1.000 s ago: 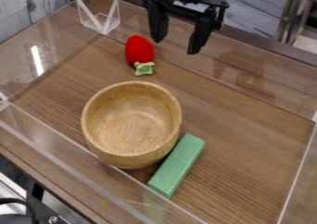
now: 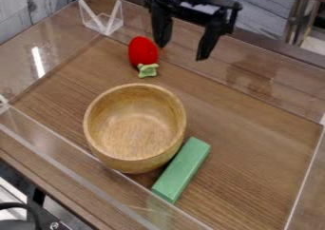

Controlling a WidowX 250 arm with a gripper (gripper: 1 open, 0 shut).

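My gripper (image 2: pixel 183 34) hangs over the back middle of the wooden table, dark and open, its two fingers spread with nothing visible between them. Just left of and below it lies a red object (image 2: pixel 143 51) with a small green part (image 2: pixel 147 69). A tan bowl (image 2: pixel 133 129) sits in the middle left, and a long green block (image 2: pixel 181 170) lies at the front, right of and below the bowl.
A clear plastic piece (image 2: pixel 102 15) stands at the back left. The table (image 2: pixel 248 110) is bare across the right side. Clear walls or edges border the work area, and a dark cable shows at the lower left.
Over the last second my gripper dipped slightly toward the front. The objects on the table have not visibly moved.
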